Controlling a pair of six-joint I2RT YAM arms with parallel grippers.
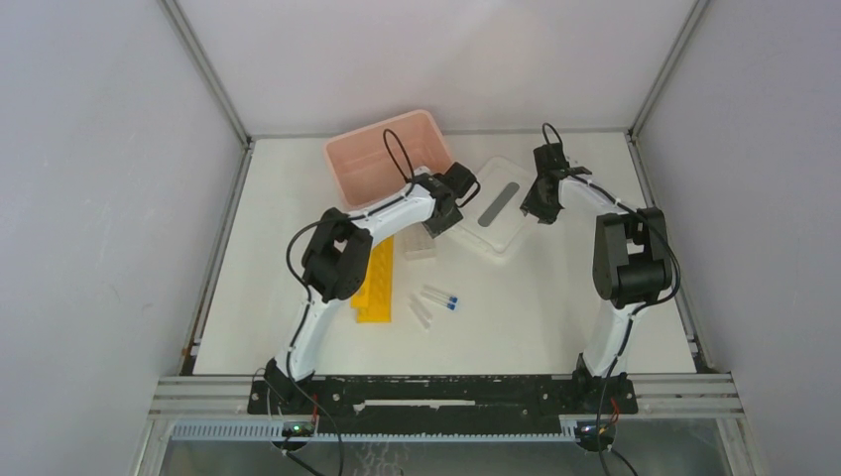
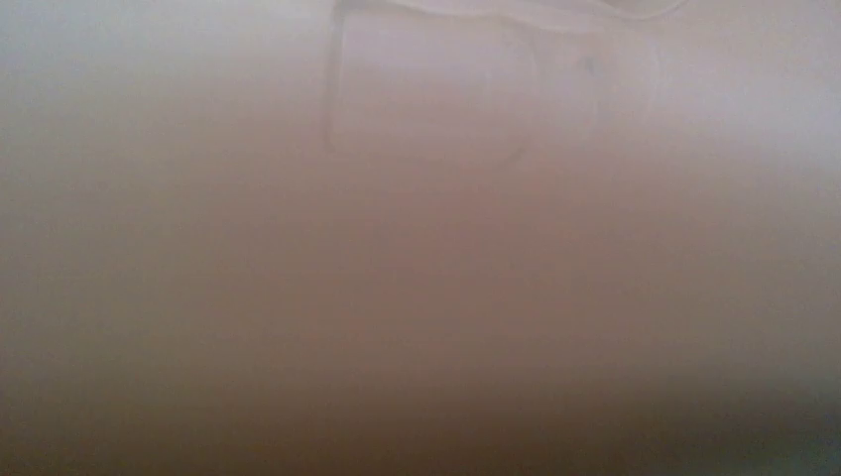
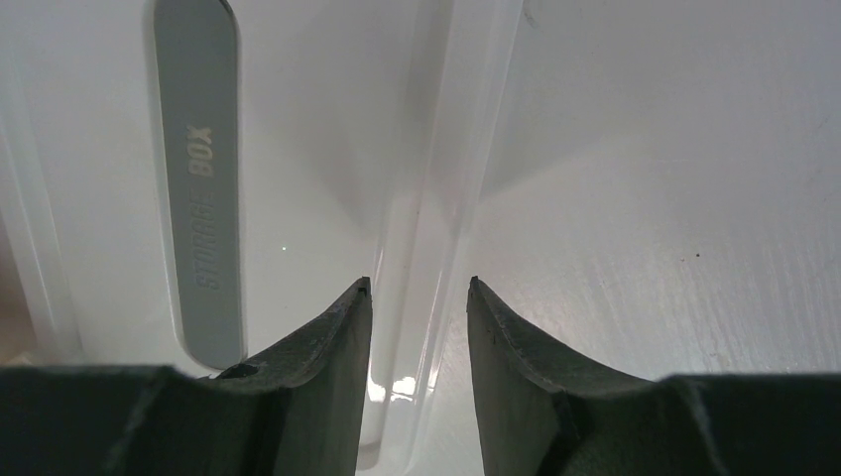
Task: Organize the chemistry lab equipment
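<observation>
In the top view a white lid with a grey strip (image 1: 499, 204) lies at the back, its lettering legible in the right wrist view on the lid's strip (image 3: 203, 188). My right gripper stands open over the lid's right edge, nothing held between its fingers. My left gripper (image 1: 448, 220) is by the lid's left edge, close to the pink bin (image 1: 367, 159). The left wrist view is a blurred pinkish surface close to the lens, and the left fingers cannot be made out. A clear tray (image 1: 419, 243) is partly hidden under the left arm.
A yellow rack (image 1: 375, 297) lies beneath the left forearm. Tubes with blue caps (image 1: 438, 297) and clear tubes (image 1: 420, 312) lie mid-table. The table's front right (image 1: 526, 322) is free.
</observation>
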